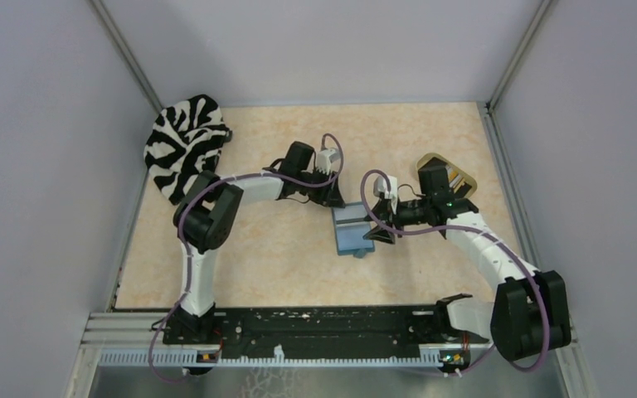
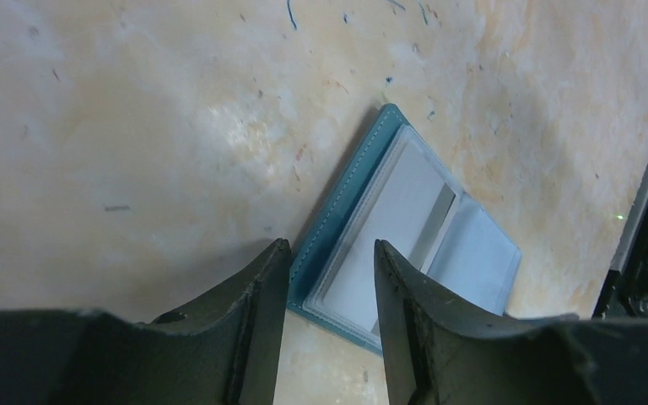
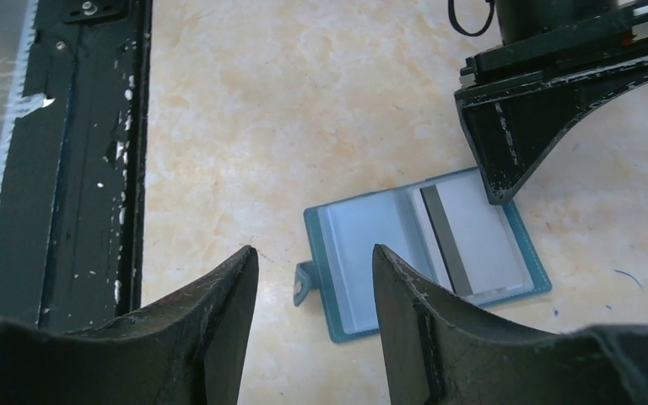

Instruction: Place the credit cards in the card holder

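The teal card holder [image 1: 353, 242] lies open at mid table, pale pockets showing, a dark band across it and a tab at its near edge. My left gripper [image 1: 332, 201] is low at its far end; in the left wrist view its open fingers [image 2: 253, 312] frame the holder's edge [image 2: 363, 169]. My right gripper [image 1: 376, 228] is open over the holder's right side; in the right wrist view the holder [image 3: 350, 253] shows between and beyond its fingers. No loose card can be made out.
A zebra-striped cloth [image 1: 174, 133] lies at the back left. A tan tray [image 1: 431, 158] with items sits at the right, partly under the right arm. The table's front and back areas are otherwise clear.
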